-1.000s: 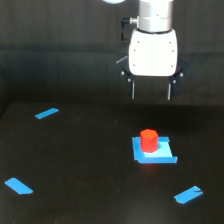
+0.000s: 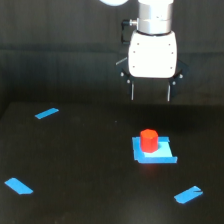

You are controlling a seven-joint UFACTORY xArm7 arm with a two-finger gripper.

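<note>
My gripper (image 2: 151, 87) hangs from the white arm at the upper middle-right, fingers spread open with nothing between them, well above the table. Below it a red block (image 2: 149, 141), round or many-sided, stands on a light blue square (image 2: 166, 157) with a blue border.
The dark table (image 2: 80, 170) is mostly bare. Short strips of blue tape lie at the back left (image 2: 47, 112), the front left (image 2: 18, 186) and the front right (image 2: 189, 194). A dark backdrop stands behind.
</note>
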